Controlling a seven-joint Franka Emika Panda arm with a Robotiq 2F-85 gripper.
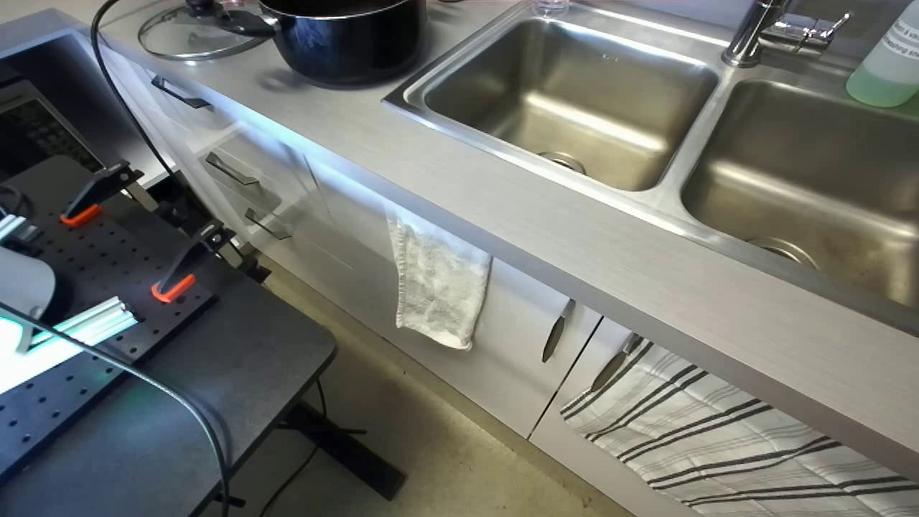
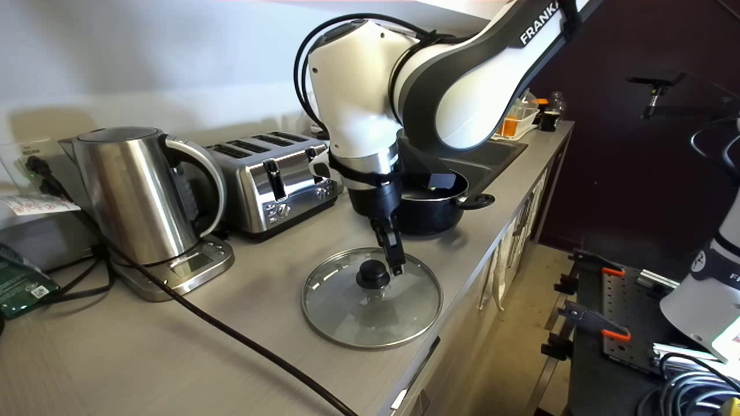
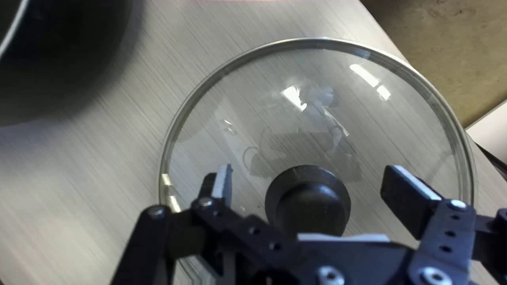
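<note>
A round glass lid (image 2: 347, 312) with a steel rim lies flat on the counter, its black knob (image 2: 373, 274) pointing up. In the wrist view the lid (image 3: 266, 90) fills the middle, and the knob (image 3: 307, 202) shows in the gap between my spread fingers, touching neither as far as I can see. My gripper is open and holds nothing. From exterior view 2 the gripper (image 2: 395, 269) reaches down right beside the knob, over the lid. A black pot (image 2: 430, 208) stands just behind the lid, its mouth uncovered.
A steel kettle (image 2: 125, 194) and a toaster (image 2: 277, 184) stand along the wall. A black cable (image 2: 229, 333) crosses the counter in front of the lid. The counter's edge runs close by the lid. Beyond the pot is the double sink (image 1: 568, 103).
</note>
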